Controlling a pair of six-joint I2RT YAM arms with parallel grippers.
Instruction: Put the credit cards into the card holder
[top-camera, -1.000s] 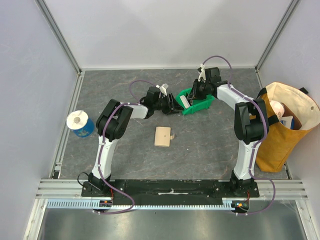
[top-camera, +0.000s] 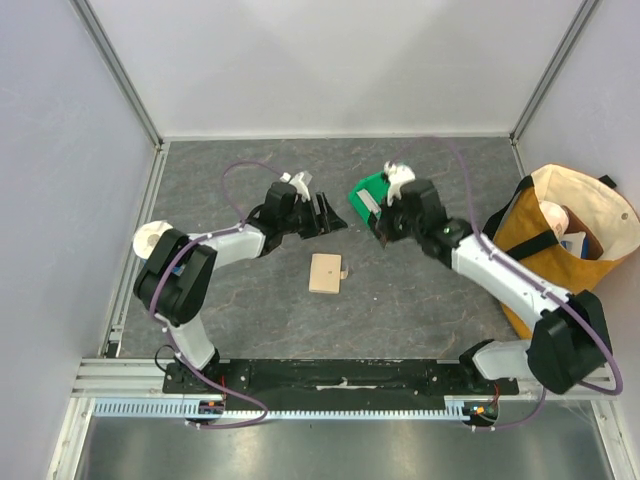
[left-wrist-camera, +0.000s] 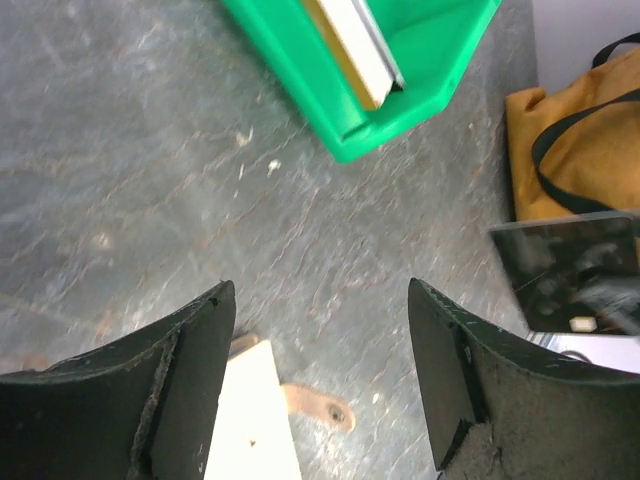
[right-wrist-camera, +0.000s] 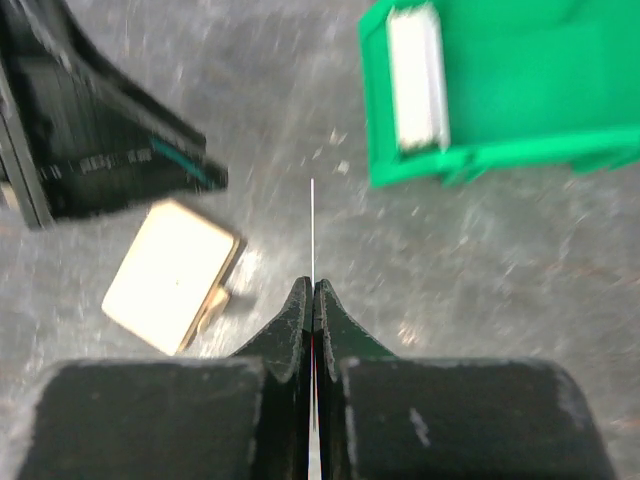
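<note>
The green tray stands at the back centre, a white-topped block inside it, likely the cards. A beige card holder with a tab lies on the table nearer the front. My left gripper is open over the table between tray and holder, nothing between its fingers. My right gripper is shut in front of the tray; a thin line runs up from its fingertips in the right wrist view, perhaps a card seen edge-on, though I cannot tell. In the left wrist view it is blurred at the right edge.
A yellow bag with items inside stands at the right. A roll at the left is mostly hidden by the left arm. The front middle of the table is clear.
Both arms have pulled back toward the front: the left gripper moved left from the tray, the right one down and forward from above it.
</note>
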